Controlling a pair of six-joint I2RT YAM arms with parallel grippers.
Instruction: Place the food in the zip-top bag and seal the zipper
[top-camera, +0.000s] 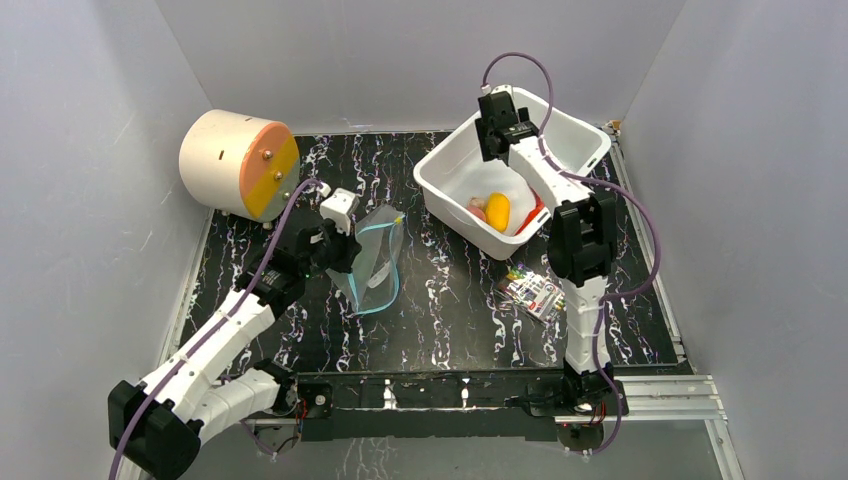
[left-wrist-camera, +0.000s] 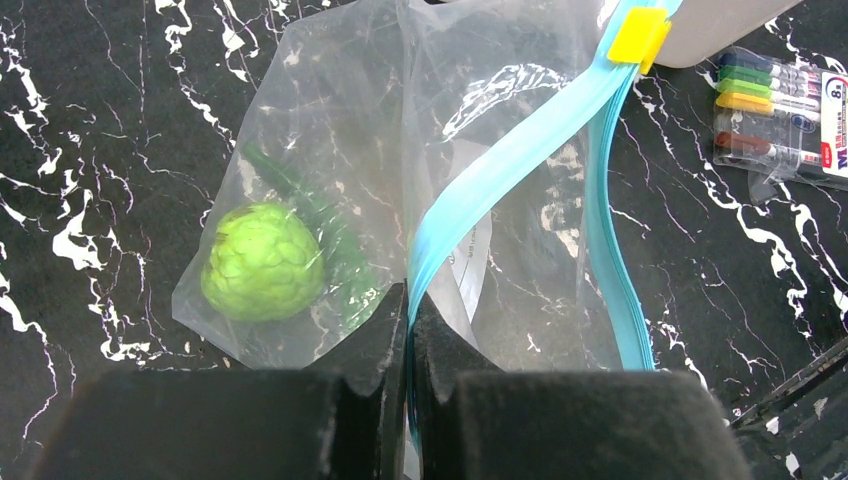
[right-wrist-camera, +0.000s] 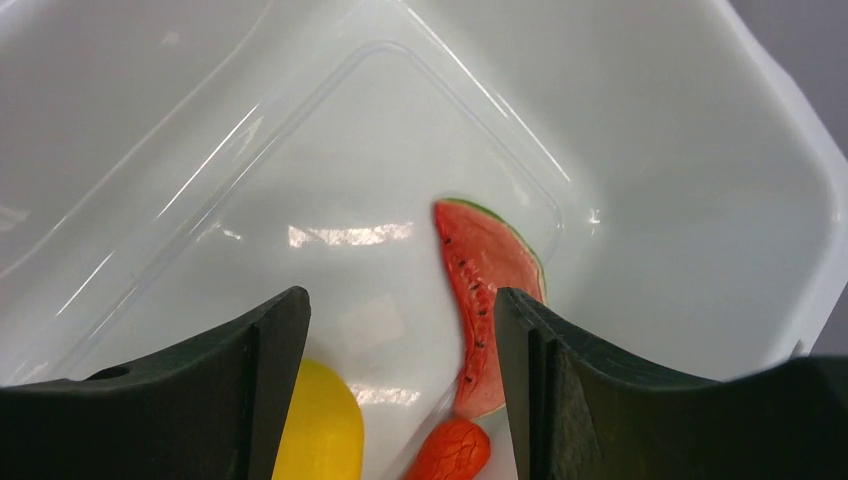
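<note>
My left gripper is shut on the blue zipper edge of the clear zip top bag, which holds a green artichoke and a long green item. The bag has a yellow slider. My right gripper hangs inside the white bin, fingers apart and empty, over a watermelon slice, a yellow food item and a red item.
A pack of markers lies in front of the bin. A cream and orange cylinder stands at back left. Middle front of the table is clear.
</note>
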